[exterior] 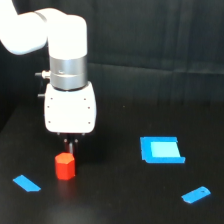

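Observation:
The white robot arm hangs at the left of the camera view, its dark gripper pointing down just above and behind a small red block on the black table. The fingers are small and dark against the background, so whether they are open or shut is unclear.
A light square pad edged in blue tape lies at the right. Short blue tape strips lie at the lower left and lower right. The rest of the dark table is clear.

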